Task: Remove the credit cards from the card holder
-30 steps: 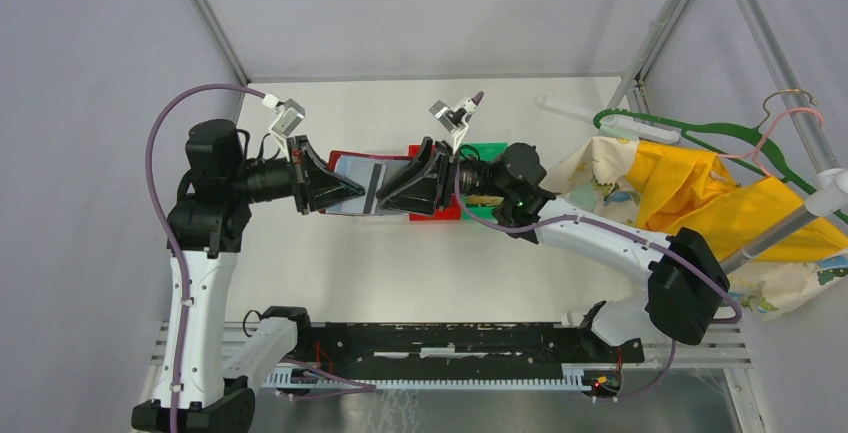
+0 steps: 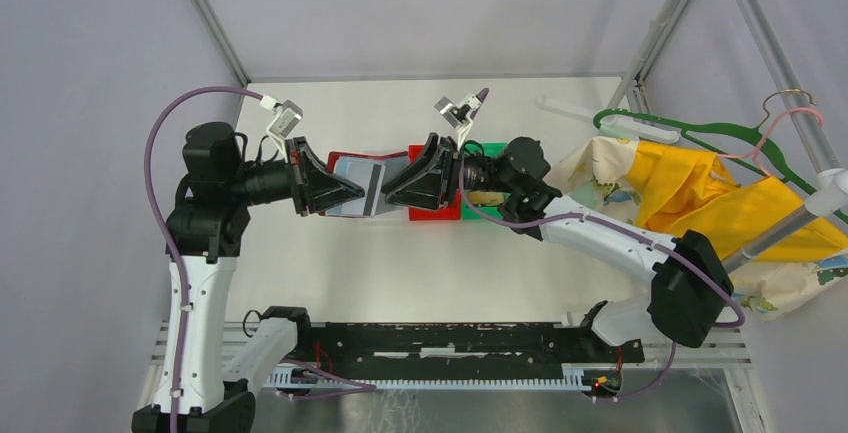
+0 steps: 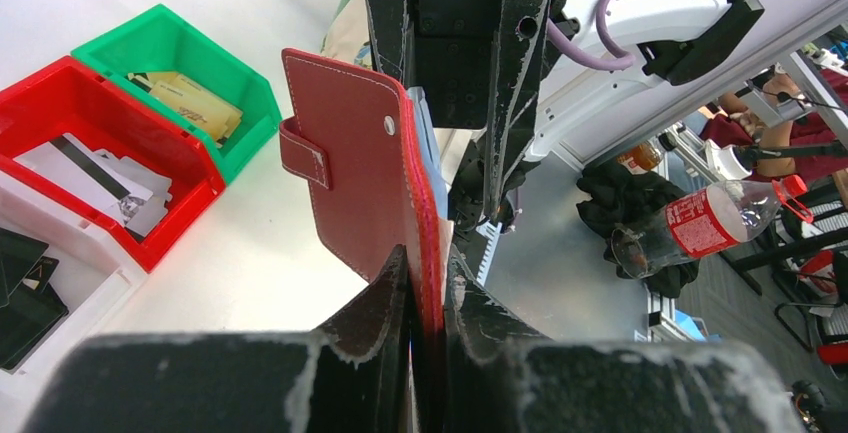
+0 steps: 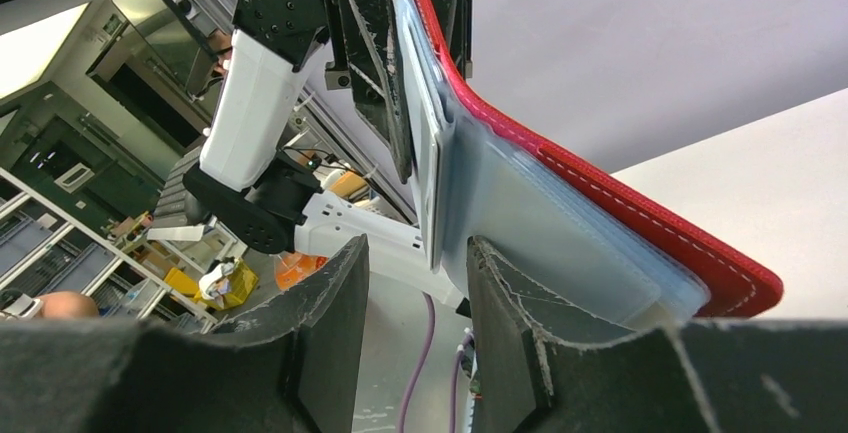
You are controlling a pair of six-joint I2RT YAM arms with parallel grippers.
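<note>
The red card holder (image 3: 345,153) hangs spread open above the table, its edge pinched by my left gripper, which is shut on it. In the right wrist view, clear plastic sleeves (image 4: 570,233) line the holder's red cover (image 4: 600,188). A pale card edge (image 4: 433,193) stands up among the sleeves. My right gripper is part open just beside the holder; the card edge reaches down between its fingertips, and a gap shows on either side. From above, the holder's grey, dark-striped inner face (image 2: 372,185) lies between both grippers.
A red bin (image 3: 190,188) with cards (image 3: 110,175) in it adjoins a green bin (image 3: 240,103) holding yellowish cards. Beside them a white bin (image 3: 110,293) contains dark items. Cloths and hangers (image 2: 690,135) occupy the right side. Table space in front is clear.
The left arm and holder stay essentially in place.
</note>
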